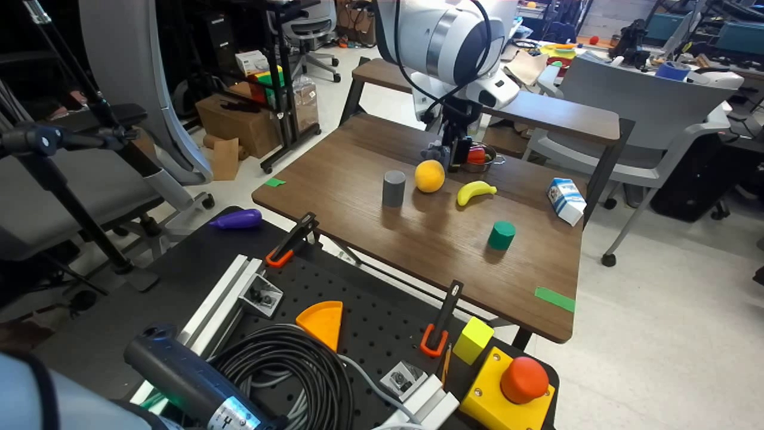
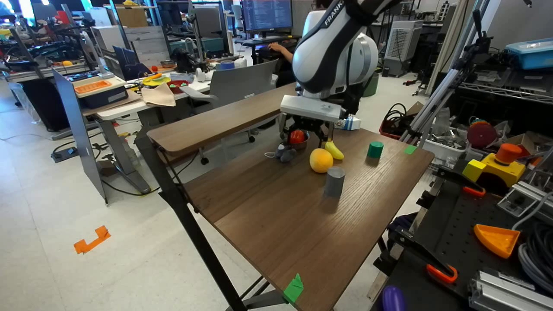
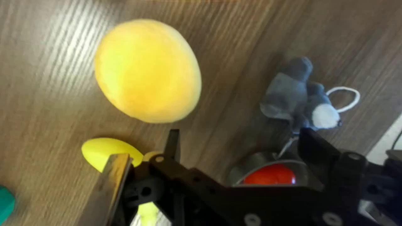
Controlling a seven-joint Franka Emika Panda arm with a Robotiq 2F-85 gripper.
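Note:
My gripper stands open with nothing visible between its fingers. It hangs over the far part of the table, close to a small metal pot (image 1: 494, 162) holding a red object (image 3: 269, 175). A grey plush mouse (image 3: 290, 96) with a white string lies beside the pot; in exterior view 1 my gripper (image 1: 458, 154) partly hides it. An orange (image 1: 430, 176) sits nearer the table's middle. Beside the orange lies a yellow banana (image 1: 476, 191), partly covered by the gripper in the wrist view. In exterior view 2 the open fingers straddle the pot along the line of sight.
A grey cylinder (image 1: 393, 189) and a green cylinder (image 1: 502, 235) stand on the brown table (image 1: 344, 172). A blue-and-white carton (image 1: 566, 200) lies near the right edge. A raised shelf (image 1: 558, 114) runs along the back. Much of the table's front is bare.

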